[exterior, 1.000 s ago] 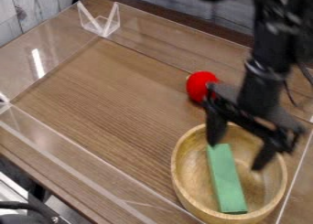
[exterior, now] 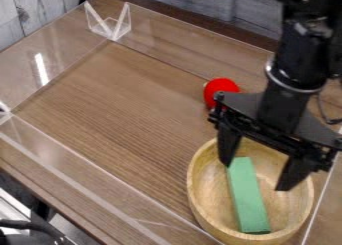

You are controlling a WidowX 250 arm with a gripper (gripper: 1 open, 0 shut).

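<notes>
My gripper [exterior: 261, 151] is large and black at the right, open, pointing down over a round wooden bowl [exterior: 210, 199] at the lower right. A green block [exterior: 245, 194] lies tilted lengthwise in the bowl, below and between the fingertips. A red round object [exterior: 221, 89] sits on the table behind the bowl, partly hidden by the gripper.
The wooden table [exterior: 100, 129] is clear at the centre and left. A clear plastic object [exterior: 111, 19] stands at the back left. A dark cable or tube shows at the bottom-left corner.
My gripper has shifted over the bowl's region and now hides more of the red object. The green block and bowl look unmoved.
</notes>
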